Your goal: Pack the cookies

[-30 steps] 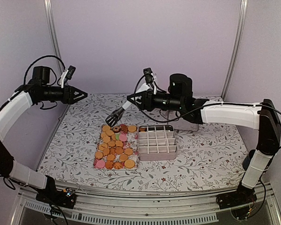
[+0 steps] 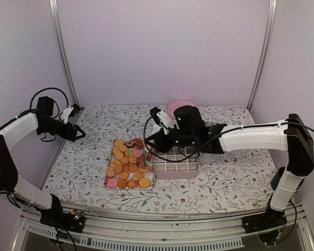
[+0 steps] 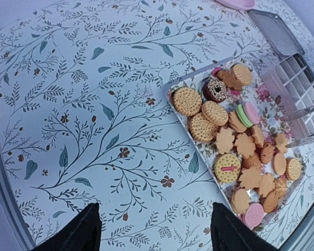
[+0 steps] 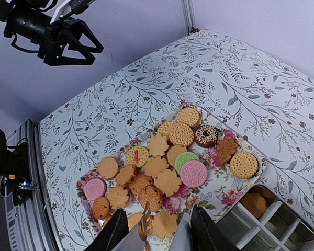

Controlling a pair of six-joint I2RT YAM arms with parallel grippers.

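A floral tray [image 4: 220,196] holds many cookies: pink and green rounds, flower shapes, a sprinkled ring [image 3: 215,90]. Right of it is a divided box [image 2: 175,173], one brown cookie [image 4: 254,204] in a compartment. My right gripper is over the tray and box's near side, shut on a pale-handled utensil, tongs or similar [image 4: 180,238], whose end is partly hidden in the top view. My left gripper [image 2: 75,133] hangs open at the left, nothing between its fingers.
A grey lid [image 3: 275,31] and a pink round item [image 2: 180,104] lie behind the box. The table is clear left of the tray. Walls bound it at back and sides.
My left gripper has come down from higher up. My right gripper has moved lower and slightly left, the utensil with it, its end now more upright.
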